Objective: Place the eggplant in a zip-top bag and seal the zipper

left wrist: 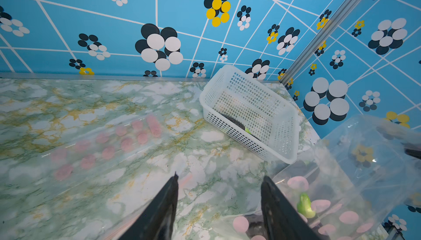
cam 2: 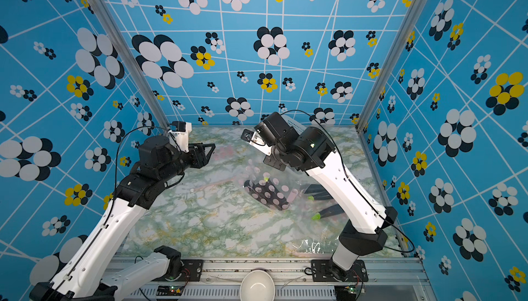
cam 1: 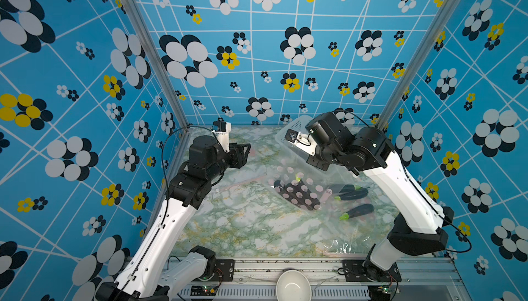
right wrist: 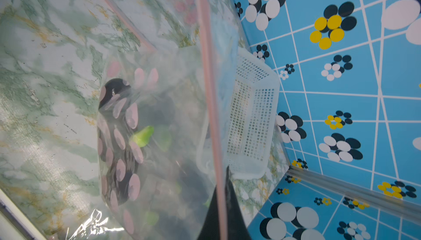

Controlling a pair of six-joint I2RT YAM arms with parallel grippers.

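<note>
My right gripper is raised over the table's middle, shut on the pink zipper edge (right wrist: 209,86) of a clear bag. The bag hangs below it; its pink-dotted part (cam 1: 297,193) holds a dark eggplant with a green stem (left wrist: 305,205). My left gripper is open at the left, nothing between its fingers. More dark eggplants lie under clear plastic at the right.
A white basket (left wrist: 210,117) with dark produce stands at the back right. A flat pink-dotted bag lies on the left of the marble table (cam 1: 247,224). A bowl (cam 1: 293,287) sits beyond the front edge.
</note>
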